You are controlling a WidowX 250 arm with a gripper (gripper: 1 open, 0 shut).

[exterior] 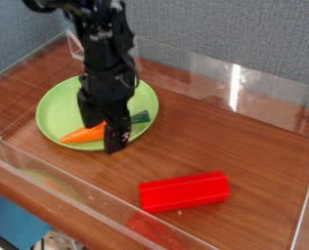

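My black gripper (103, 125) is low over the green plate (58, 105), its fingers around the orange toy carrot (80, 135), whose green top shows to the right. The fingers partly hide the carrot, and I cannot tell whether they touch it or how far apart they stand. A red block (184, 191) lies on the wooden surface at the front right, apart from the plate.
The wooden surface (236, 146) is clear to the right of the plate. Transparent walls border it at the back, front and right. Grey padded panels stand behind.
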